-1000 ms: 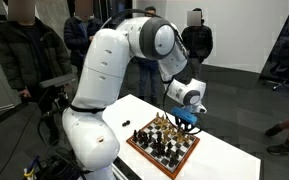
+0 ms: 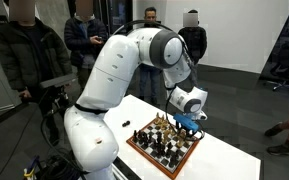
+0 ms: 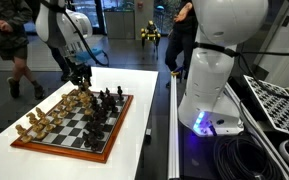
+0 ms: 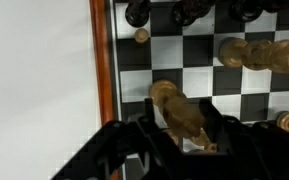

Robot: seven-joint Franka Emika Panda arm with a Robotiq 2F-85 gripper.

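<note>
A chessboard [image 3: 87, 144] with a brown frame lies on a white table. In the wrist view my gripper is over squares near the board's edge, its dark fingers either side of a light wooden chess piece [image 4: 187, 117]. Whether they touch that piece cannot be told. From the side, my gripper [image 3: 81, 82] is low at the board's far end, among light pieces. Dark chess pieces [image 3: 96, 132] stand along one side of the board, light ones [image 3: 39, 125] along another.
Bare white table [image 4: 54, 85] lies beside the board frame. Several light pieces [image 4: 259, 53] and dark pieces [image 4: 189, 10] stand close to my fingers. Off the board, more chess pieces [image 2: 284, 147] are to its left in the first exterior view. People stand behind the table.
My arm has come down slightly toward the board over the last second. The pieces on the board show no clear change.
</note>
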